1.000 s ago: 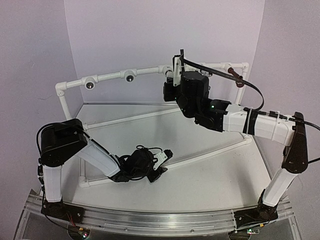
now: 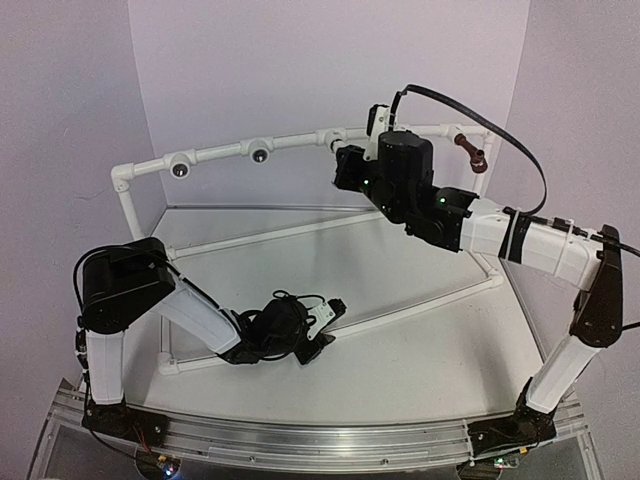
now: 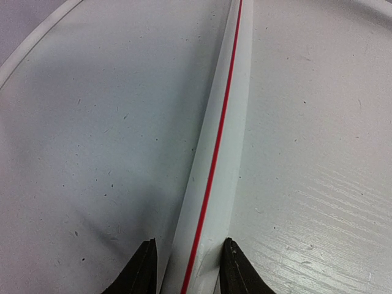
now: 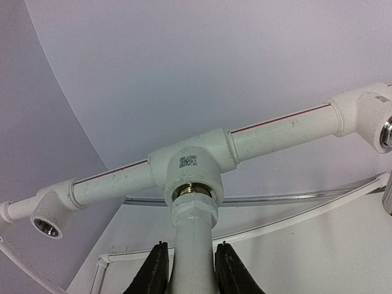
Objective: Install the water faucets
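In the right wrist view, a white faucet (image 4: pixel 193 239) points up to the middle tee (image 4: pixel 195 160) of the raised pipe, its brass thread (image 4: pixel 193 189) partly showing at the socket's mouth. My right gripper is shut on the faucet's body, one finger on each side. From above, the right gripper (image 2: pixel 345 165) sits just below that tee, and the arm hides most of the faucet. Low at the front, my left gripper is shut on the frame's lower white pipe (image 3: pixel 217 141) with its red stripe.
Two sockets on the left of the upper bar, an outer socket (image 2: pixel 180 168) and an inner socket (image 2: pixel 260 154), are empty. A brown faucet (image 2: pixel 472 153) hangs near the right end. Past the front bar, the board (image 2: pixel 430 360) is clear.
My right gripper has turned and tilted at the wrist, its body shifting right and slightly up while its tip stays near the middle tee. The left arm looks still.
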